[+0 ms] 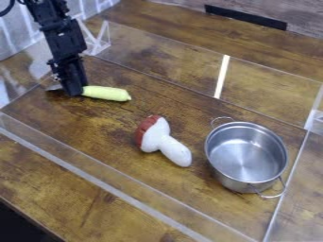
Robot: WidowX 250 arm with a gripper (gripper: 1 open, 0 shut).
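The black gripper (68, 85) is low over the table at the left, shut on the end of a pale green object (105, 94) with a long, rounded body that points right. Its fingertips are dark and small, so the exact hold is hard to make out. A white and red mushroom-like object (169, 146) lies near the middle. A steel pot (246, 156) with two wire handles stands at the right.
The wooden table (89, 170) has open room at the front left and at the back. Transparent edges or panels run along its left and right sides. A white tape strip (222, 76) lies at the back right.
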